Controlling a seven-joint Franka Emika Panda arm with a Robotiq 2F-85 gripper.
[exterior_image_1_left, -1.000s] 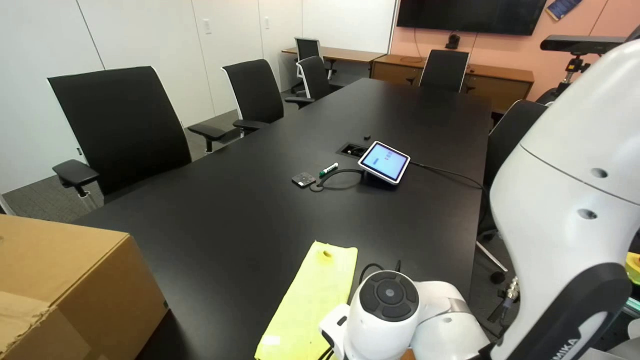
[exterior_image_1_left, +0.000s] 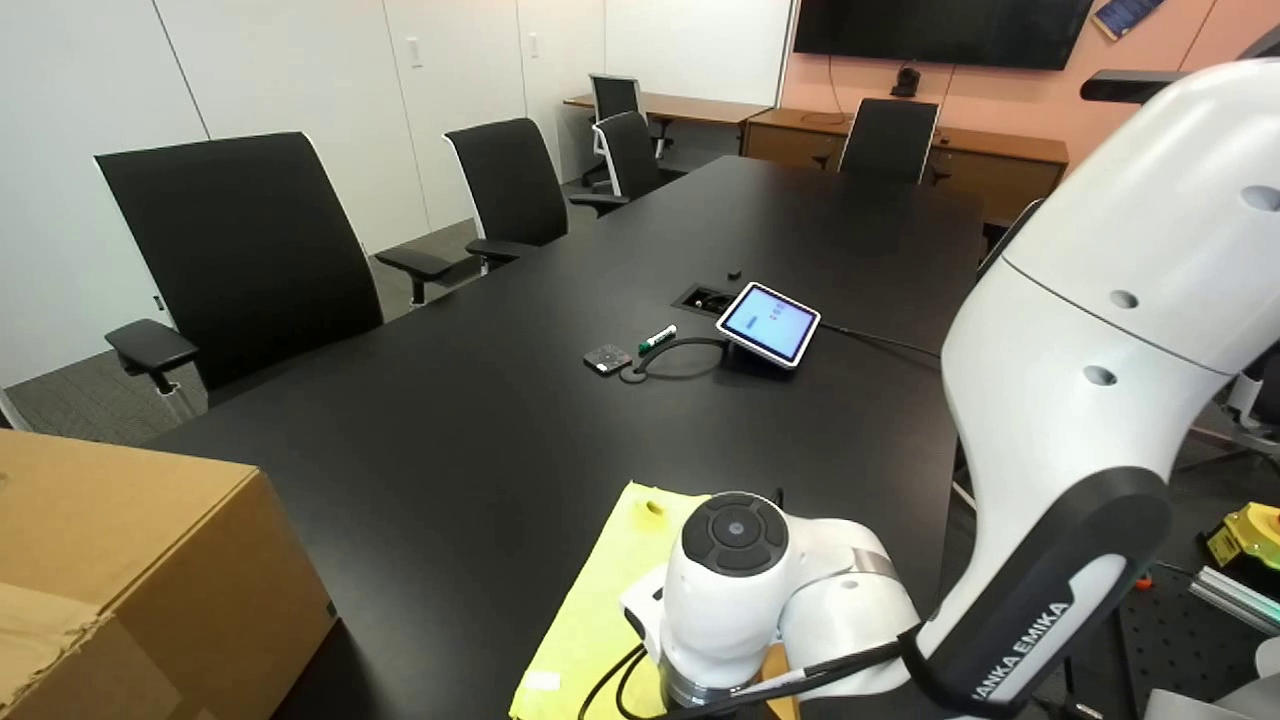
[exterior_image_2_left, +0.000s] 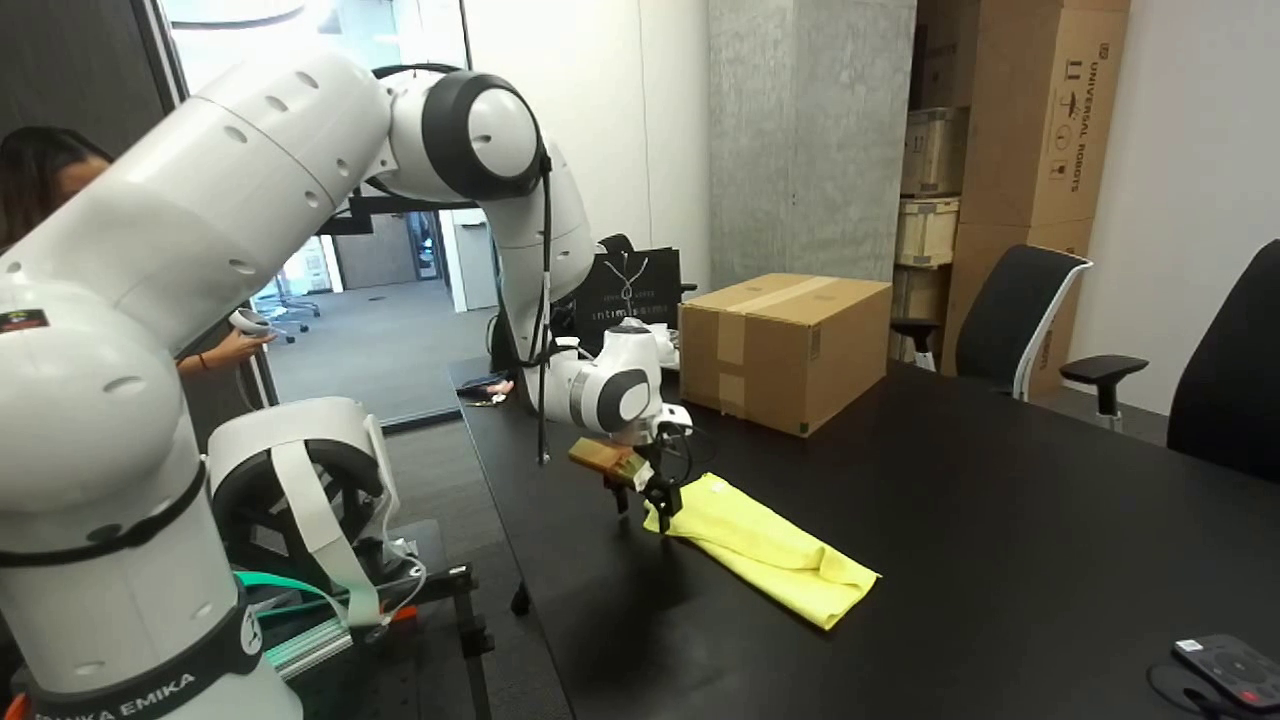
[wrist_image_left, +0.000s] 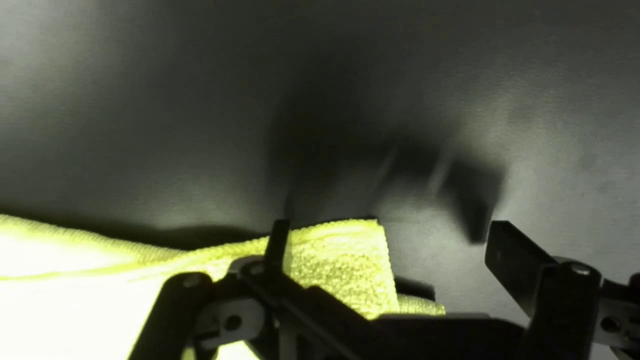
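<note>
A yellow cloth (exterior_image_2_left: 780, 546), folded into a long strip, lies on the black table. Over one end of it hangs my gripper (exterior_image_2_left: 642, 508), fingers apart. From the wrist, the cloth's corner (wrist_image_left: 339, 258) reaches into the space between the fingers of my open gripper. The left finger is in front of the cloth, while bare table shows behind the tip of the right one. Whether either finger touches the cloth is hard to tell. In exterior view 1 the arm's wrist covers part of the cloth (exterior_image_1_left: 588, 600) and hides the fingers.
A cardboard box (exterior_image_2_left: 786, 348) stands on the table near the cloth. Farther along are a tablet on a stand (exterior_image_1_left: 769, 324), a green marker (exterior_image_1_left: 657, 340) and a small dark device (exterior_image_1_left: 607, 359) by a cable. Open table lies between these and the cloth.
In exterior view 1 the arm's wrist has shifted left and slightly up the picture, over the cloth, and now hides more of it. The cloth looks unmoved.
</note>
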